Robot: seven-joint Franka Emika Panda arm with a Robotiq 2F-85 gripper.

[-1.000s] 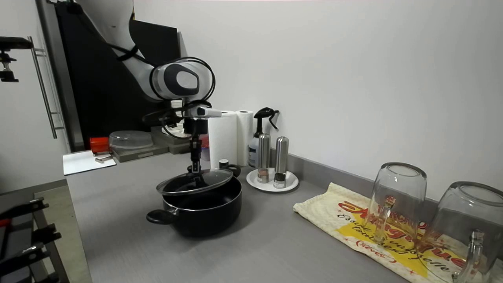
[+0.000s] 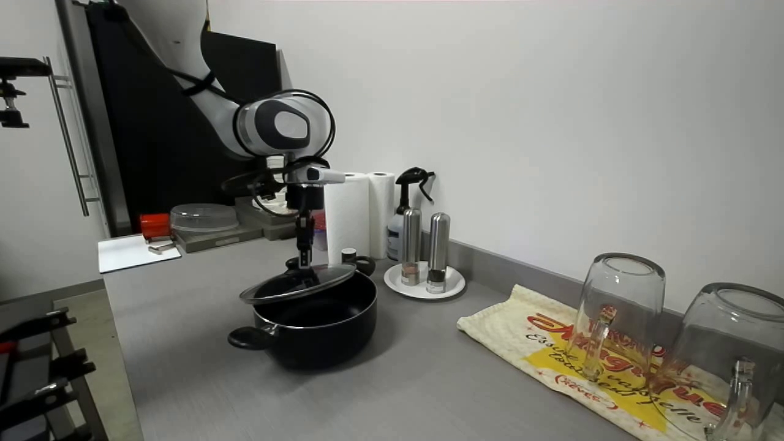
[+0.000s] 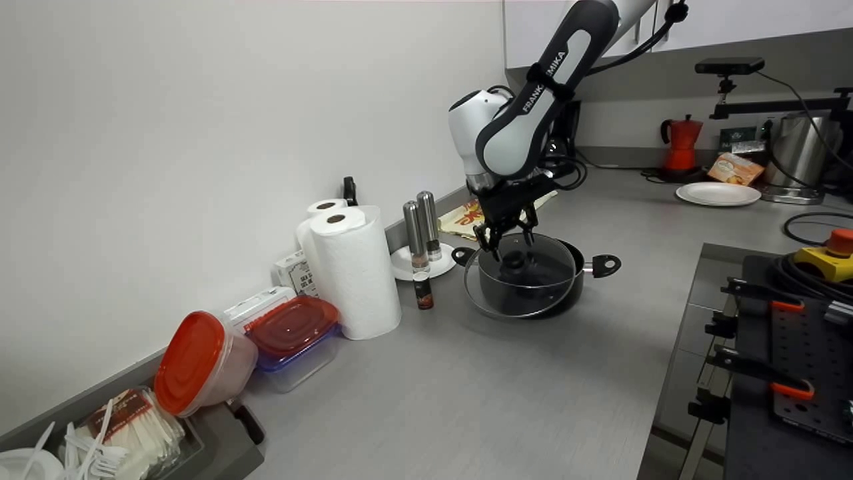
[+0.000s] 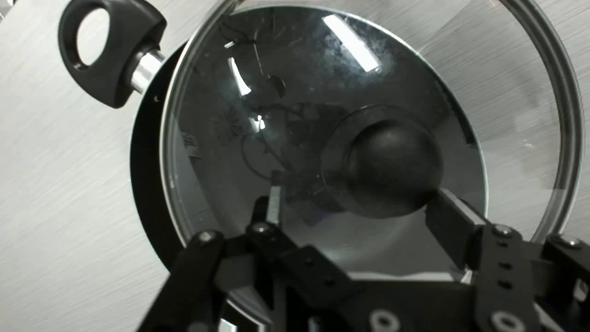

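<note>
A black pot (image 2: pixel 323 345) with two side handles stands on the grey counter. Its glass lid (image 3: pixel 496 297) lies askew and tilted across the pot, overhanging one side so that part of the pot's mouth is uncovered. On the lid sits a round black knob (image 4: pixel 395 168). My gripper is right over the lid with its fingers spread wide. In the wrist view the knob shows between the fingers but nearer the right one; whether that finger touches it, I cannot tell.
Behind the pot are a small spice jar (image 3: pixel 422 291), paper towel rolls (image 3: pixel 356 272) and a white plate (image 2: pixel 424 290) bearing two steel grinders. Glass jars (image 2: pixel 621 316) stand on a cloth (image 2: pixel 525 331) to the right. The counter's front is clear.
The lid has shifted slightly to the left in exterior view 1 and its tilt differs a little. The arm looks nearly still, and the pot has stayed put.
</note>
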